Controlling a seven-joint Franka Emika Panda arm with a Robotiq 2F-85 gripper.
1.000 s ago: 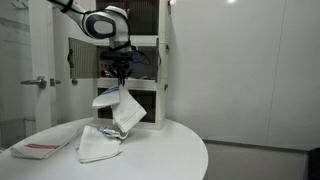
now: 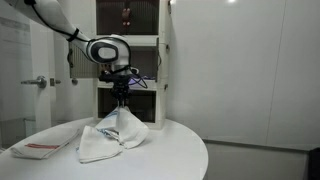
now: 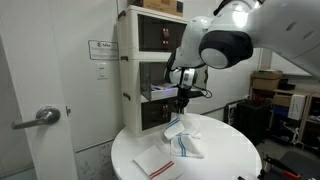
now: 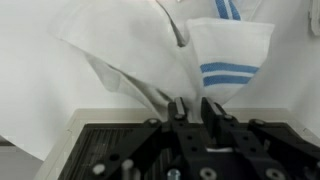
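Note:
A white cloth with blue stripes (image 4: 229,74) lies below my gripper in the wrist view, its folds gathering toward the fingertips. Those fingers stand a little apart, and whether they still touch the cloth is hard to see. In exterior view 1 the cloth (image 2: 130,128) rises to a peak under the gripper (image 2: 122,104), its lower part slumped on the round table. Another white cloth (image 2: 97,148) lies flat beside it, on the left. Farther left is a folded white towel with red stripes (image 2: 42,149), also seen as a towel (image 3: 157,163) in exterior view 2.
A white round table (image 2: 175,155) carries the cloths, and its right side is bare. Close behind the gripper stands a shelf cabinet (image 3: 130,75) with dark compartments. A door with a handle (image 3: 38,117) is at the left.
My gripper has come down with the striped cloth. The cloth hung upright before; now more of it is bunched low on the table beside the other white cloth.

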